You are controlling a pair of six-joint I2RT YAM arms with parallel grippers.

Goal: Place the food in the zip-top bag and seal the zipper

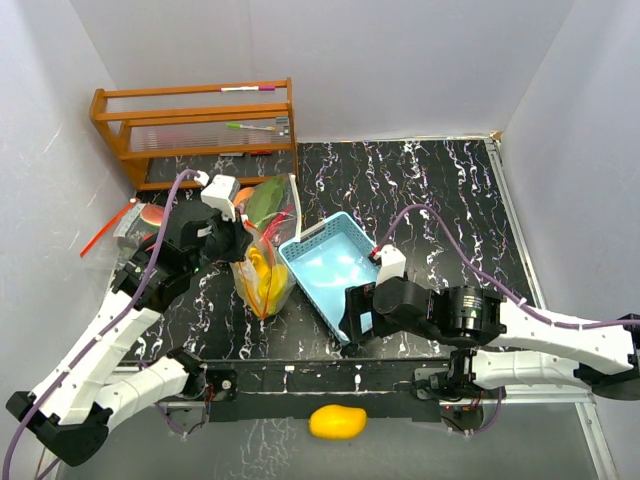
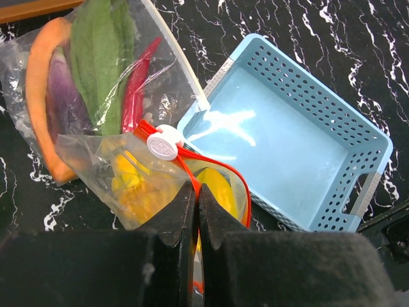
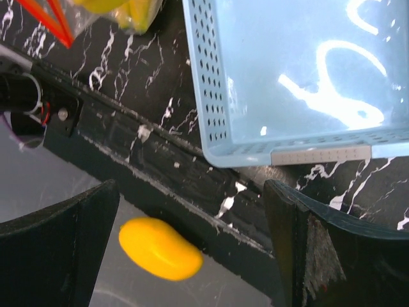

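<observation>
The clear zip bag with an orange-red zipper edge [image 2: 238,182] stands at the left of the blue basket, its mouth partly spread. Yellow food [image 2: 135,185] shows inside it. My left gripper is shut at the mouth, with the thin zipper rim running between its fingertips. A white slider [image 2: 163,144] sits on the zipper just beyond those fingertips. Over the basket's near end, my right gripper stands open with nothing between its fingers. A yellow oval food piece [image 1: 337,422] lies apart from the bag, beyond the table's front edge.
The blue basket [image 2: 281,121] is empty. Behind the bag lies another clear bag [image 2: 172,57] with toy vegetables. A further bag with a red zipper [image 1: 107,228] is at far left, beside a wooden rack [image 1: 200,114]. The table's right side is clear.
</observation>
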